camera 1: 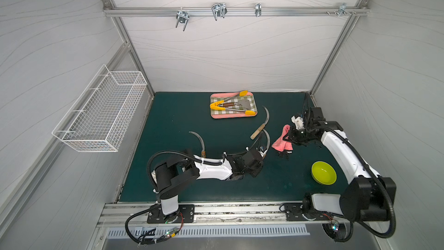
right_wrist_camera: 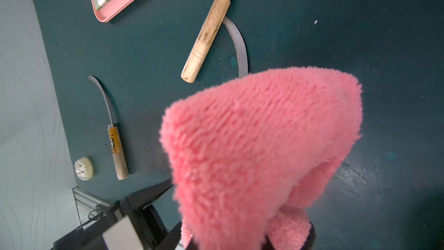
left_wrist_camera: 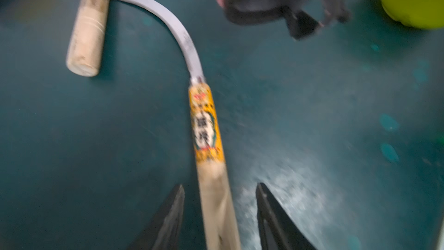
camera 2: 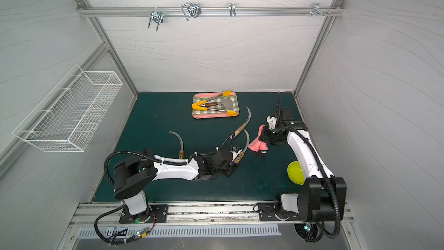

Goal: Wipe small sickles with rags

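Observation:
A pink rag point(camera 1: 281, 141) point(right_wrist_camera: 259, 148) hangs from my right gripper point(camera 2: 263, 134), which is shut on it at the right of the table. My left gripper is open, its fingers either side of the wooden handle of a sickle point(left_wrist_camera: 205, 125) with a yellow label, at the middle front. A second sickle point(right_wrist_camera: 205, 37) with a plain handle lies just behind it, and a third sickle point(right_wrist_camera: 115, 150) lies further left.
A pink tray point(camera 1: 233, 115) with tongs and utensils stands at the back. A green bowl point(camera 1: 323, 172) is at the front right. A white wire basket point(camera 1: 106, 111) hangs on the left wall.

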